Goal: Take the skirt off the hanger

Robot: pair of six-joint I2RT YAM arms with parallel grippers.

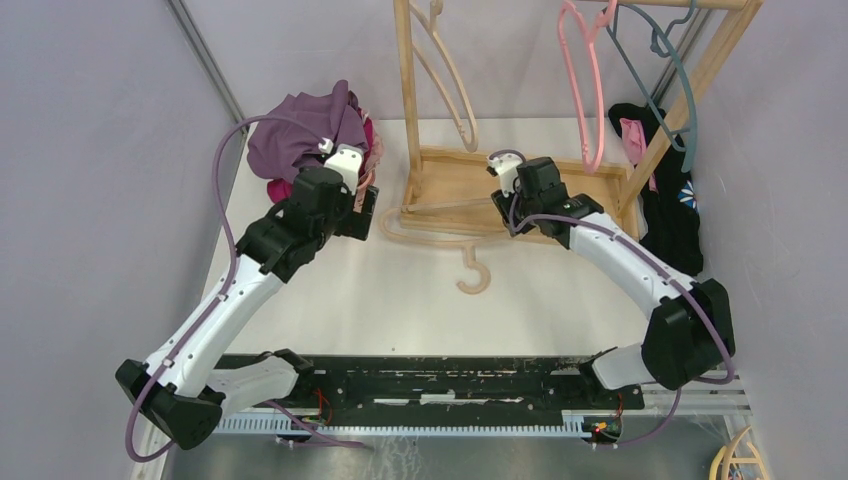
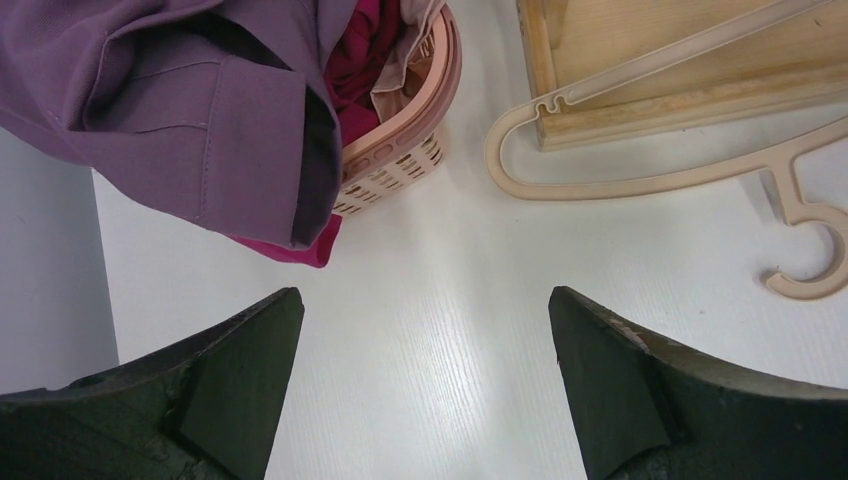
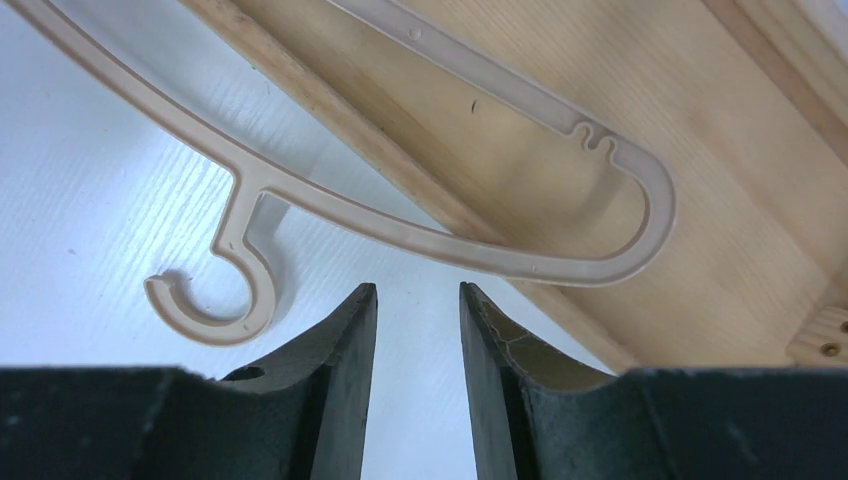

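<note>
The purple skirt (image 1: 300, 138) lies bunched on top of the pink basket (image 2: 405, 165) at the back left, away from any hanger. A bare beige hanger (image 1: 425, 241) lies flat, its hook toward the table front and one long bar across the rack's wooden base. My right gripper is parted, nothing between its fingers; the hanger (image 3: 350, 212) shows just beyond them. Wide open and empty, my left gripper hovers over bare table in front of the basket. In the top view the right arm covers the hanger's right end.
The wooden rack (image 1: 408, 90) stands at the back, with beige (image 1: 447, 75), pink (image 1: 584, 85) and blue-grey (image 1: 672, 70) hangers on it. Dark clothing (image 1: 668, 235) lies along the right side. The front of the white table (image 1: 400, 310) is clear.
</note>
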